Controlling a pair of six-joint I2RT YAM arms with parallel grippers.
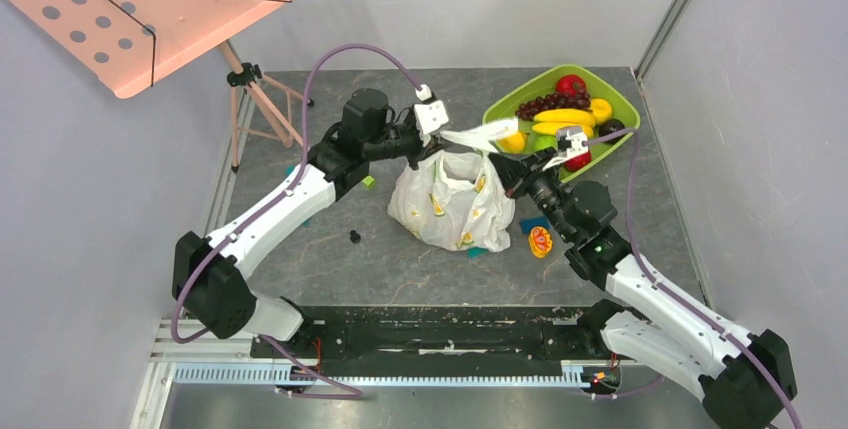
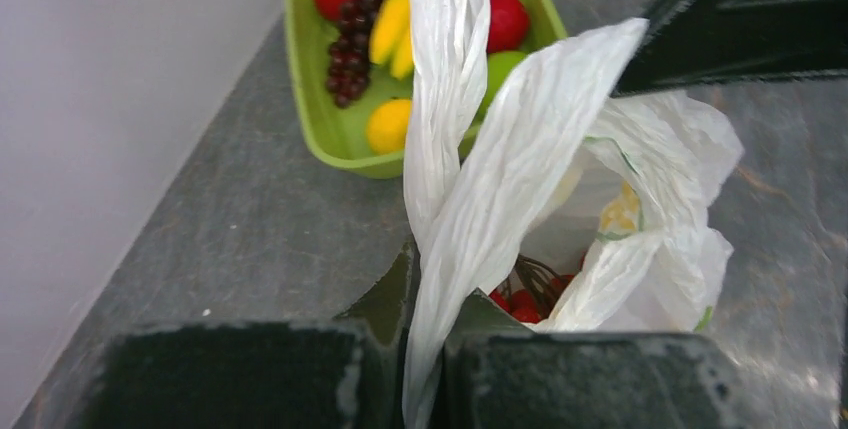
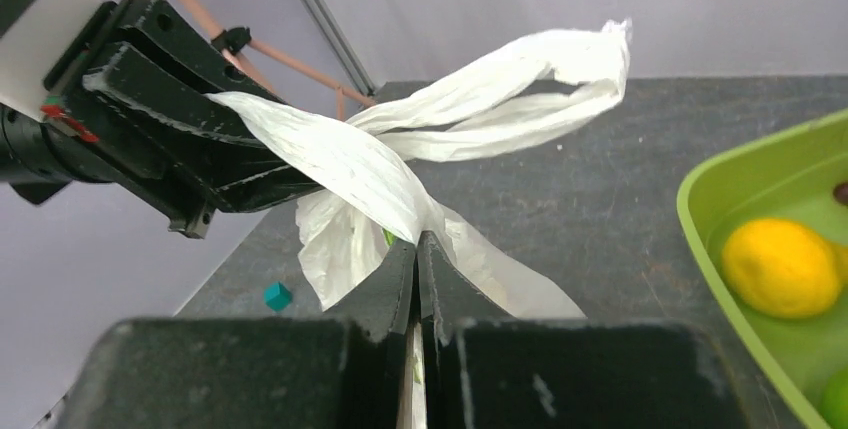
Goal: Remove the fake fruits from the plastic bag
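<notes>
The white plastic bag (image 1: 440, 207) stands on the grey floor, its upper part pulled up and its mouth partly open. My left gripper (image 1: 428, 152) is shut on one twisted handle, a strip (image 2: 520, 164) rising between its fingers in the left wrist view. Red fruit (image 2: 525, 304) shows inside the mouth; the rest of the contents is hidden. At the bag's right upper edge, my right gripper is shut, with bag plastic gathered and creased at its fingertips. A loose loop (image 3: 560, 59) of the bag sticks out above them.
A green basket (image 1: 490, 119) at the back right holds several fruits, including bananas (image 1: 563, 117), grapes (image 1: 545, 104) and a lemon (image 1: 512, 142). An orange toy piece (image 1: 540, 242) lies right of the bag; a green cube (image 1: 368, 182) and a black piece (image 1: 355, 236) lie left.
</notes>
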